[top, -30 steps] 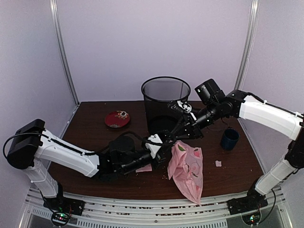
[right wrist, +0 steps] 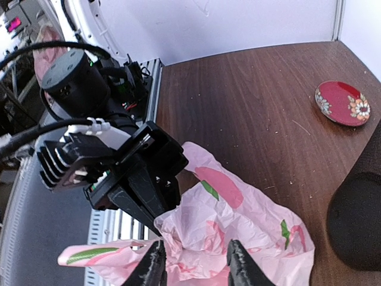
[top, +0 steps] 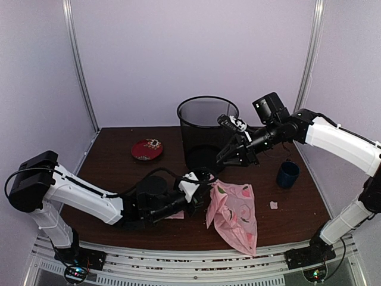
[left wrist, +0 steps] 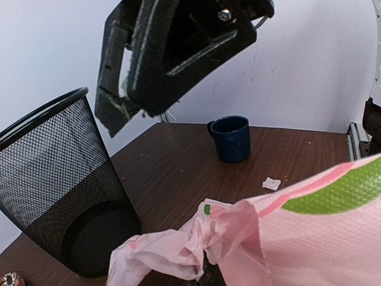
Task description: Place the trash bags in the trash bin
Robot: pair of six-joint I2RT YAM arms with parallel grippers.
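Note:
A pink trash bag (top: pixel 235 214) with green and darker pink prints hangs and spreads over the table's front right of centre. My left gripper is shut on a bunched part of the bag; its fingertips are mostly hidden by the plastic. Above and to the right, my right gripper (top: pixel 223 159) stands part open. Between its fingers nothing is held; the bag shows behind and below them. The black mesh trash bin (top: pixel 199 140) stands upright behind both grippers, and no bag shows inside it.
A red flowered plate (top: pixel 147 149) lies left of the bin. On the right stand a blue mug (top: pixel 288 174) and a small pale scrap (top: pixel 274 205). Something pink (top: pixel 176 215) shows from under the left arm. The table's left side is mostly clear.
My right gripper has risen away from the left gripper, leaving a gap between them. The bag's upper part has spread wider. The left arm has barely moved.

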